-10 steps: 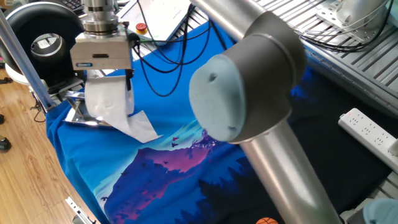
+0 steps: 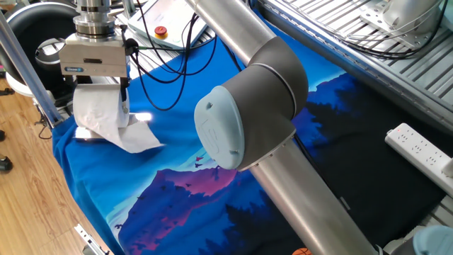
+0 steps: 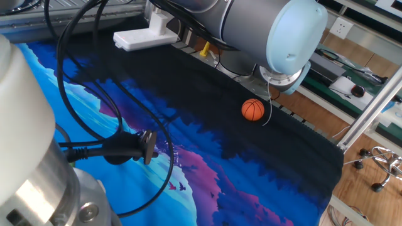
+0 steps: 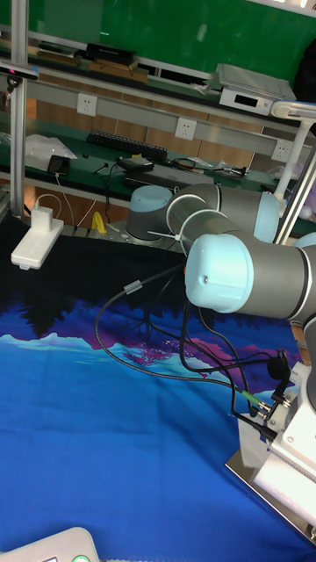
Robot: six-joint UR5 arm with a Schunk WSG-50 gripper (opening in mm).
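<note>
My gripper (image 2: 100, 98) is at the upper left of exterior view 1, pointing down. It is shut on a white paper roll (image 2: 98, 106), whose loose sheet trails down to the right. Beneath and behind the roll, a shiny metal holder (image 2: 86, 133) is partly covered by it. I cannot tell whether roll and holder touch. In exterior view 3 the roll (image 4: 285, 482) appears at the lower right, over the metal holder's plate (image 4: 267, 494). The fingertips are mostly hidden there.
An orange mini basketball (image 3: 252, 110) rests on the dark part of the printed cloth (image 3: 207, 119). A white power strip (image 2: 422, 150) lies at the right. An emergency-stop button (image 2: 161, 32) sits behind the gripper, with black cables looping beside it. The middle of the cloth is clear.
My gripper has moved left in exterior view 1, carrying the paper roll over the metal holder. The arm's elbow has shifted left and slightly down with it. The holder looks unmoved.
</note>
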